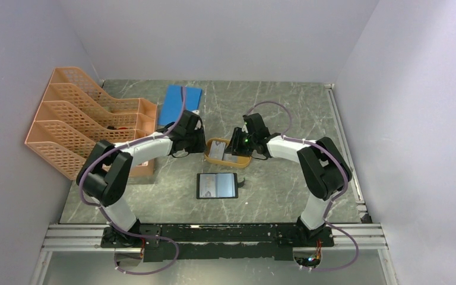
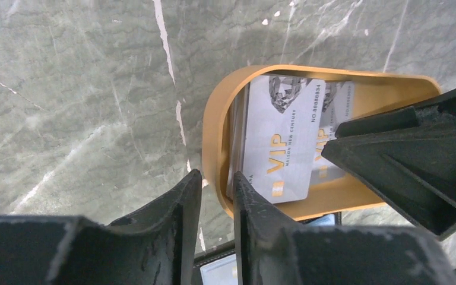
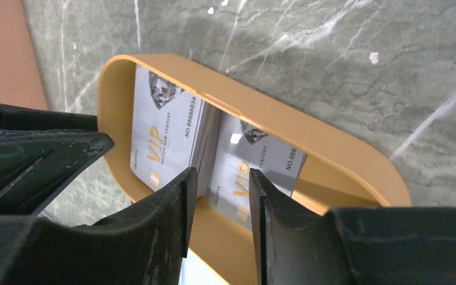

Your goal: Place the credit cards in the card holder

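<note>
Two side-by-side stacks of white VIP cards lie in an orange tray [image 1: 228, 164]; the left stack [image 2: 285, 139] stands higher than the right one [image 3: 252, 160]. My left gripper is part open at the tray's left end. Its fingers appear either side of the tray wall, and whether they touch it I cannot tell. Over the cards, my right gripper is part open, pointing down near the edge between the stacks; no card shows gripped. The card holder [image 1: 226, 185], black-edged, lies open in front of the tray, its left page grey with a dark pattern.
An orange mesh rack [image 1: 65, 139] fills the left side. Behind the left arm lies a blue sheet [image 1: 171, 107]. The grey marbled table [image 1: 291, 190] is clear right of the card holder and at the back right.
</note>
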